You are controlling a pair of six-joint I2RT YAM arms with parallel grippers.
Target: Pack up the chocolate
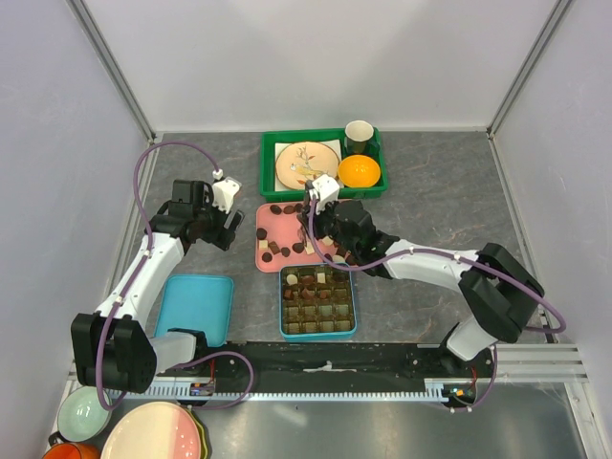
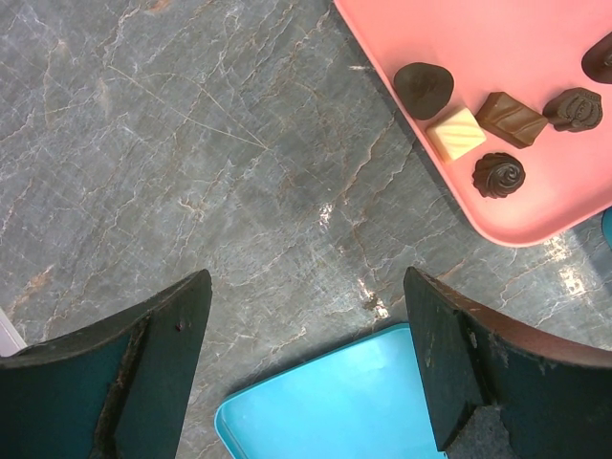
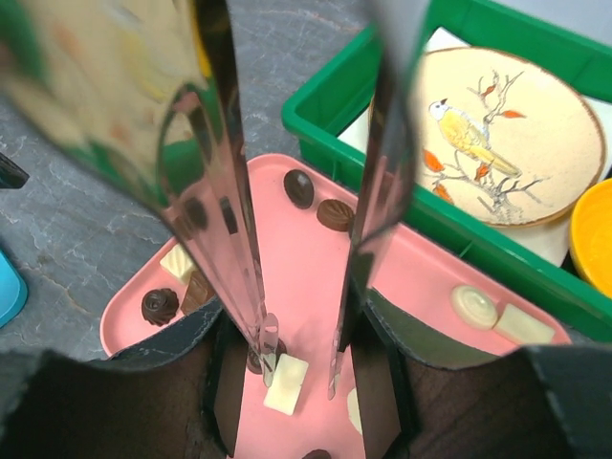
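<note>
In the top view the pink tray [image 1: 277,226] of loose chocolates lies behind the blue chocolate box [image 1: 317,336], whose dark compartments hold chocolates in several places. My right gripper is over the tray, holding a pair of shiny metal tongs with their arms apart and no chocolate gripped between them. Just below its left fingertip in the right wrist view are a white chocolate [image 3: 286,384] and a partly hidden dark one. My left gripper stands open and empty over bare table, left of the tray. Near the tray's corner sit a cream square chocolate [image 2: 456,135] and a swirled dark chocolate [image 2: 498,175].
Behind the tray is a green tray [image 1: 269,172] holding a bird plate [image 1: 306,164], a yellow bowl [image 1: 360,171] and a mug [image 1: 360,132]. A blue lid-like tray [image 1: 196,304] lies front left. Grey table at the right is clear.
</note>
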